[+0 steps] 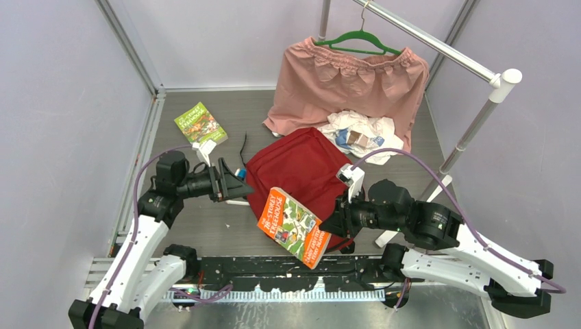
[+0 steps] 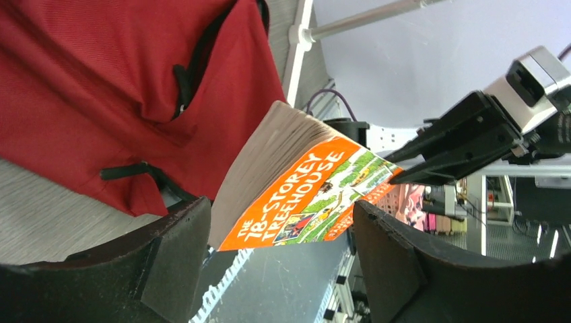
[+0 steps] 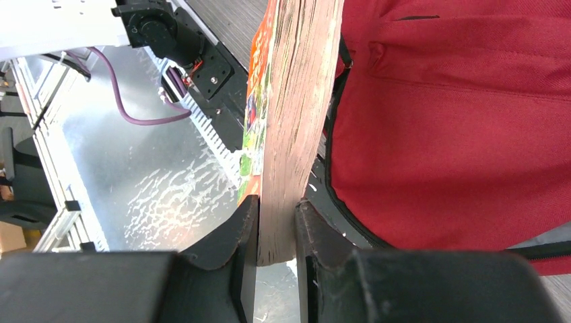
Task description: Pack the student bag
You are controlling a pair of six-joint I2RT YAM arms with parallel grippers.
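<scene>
An orange-covered book, The 78-Storey Treehouse [image 1: 293, 226], hangs above the front of the red backpack [image 1: 301, 157]. My right gripper [image 1: 327, 226] is shut on one corner of it; in the right wrist view its page edges rise from between the fingertips. My left gripper [image 1: 236, 185] stands open and empty, left of the book and over the backpack's left edge. A green book [image 1: 201, 127] lies on the floor at the back left. Markers [image 1: 240, 174] lie partly hidden beside the backpack, under my left gripper.
A pink garment [image 1: 349, 82] hangs on a green hanger from the metal rail [image 1: 445, 51], with crumpled white cloth [image 1: 370, 137] beneath it. The rail's post [image 1: 473, 130] stands at the right. Bare floor lies at the left, around the green book.
</scene>
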